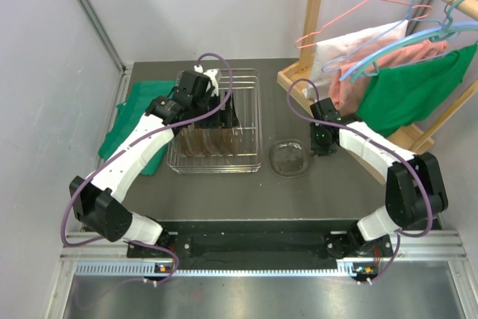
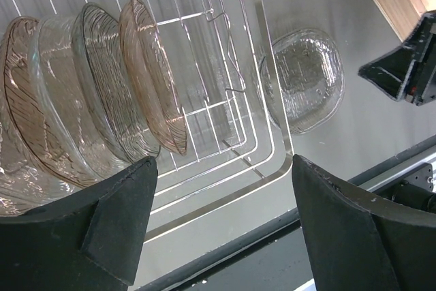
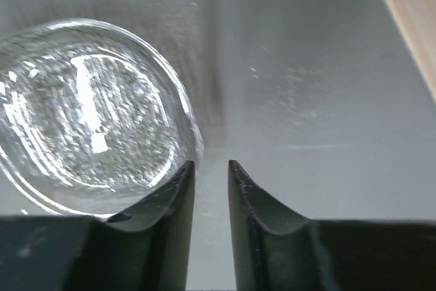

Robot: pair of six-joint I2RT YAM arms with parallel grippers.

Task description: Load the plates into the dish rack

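Observation:
One clear plate (image 1: 289, 158) lies flat on the dark table, just right of the metal dish rack (image 1: 259, 121). Several glass plates (image 2: 102, 80), some tinted brown, stand on edge in the rack's left part; its right end is empty. My left gripper hangs open over the rack with nothing in it. Beside the lying plate's right edge is my right gripper, fingers part open. In the right wrist view the plate's rim (image 3: 194, 127) comes close to the left fingertip, and bare table shows between the fingers.
A wooden drying stand (image 1: 299, 76) with hangers and cloths (image 1: 414, 87) rises behind and right of my right arm. A green cloth (image 1: 142, 110) lies left of the rack. The front of the table is clear.

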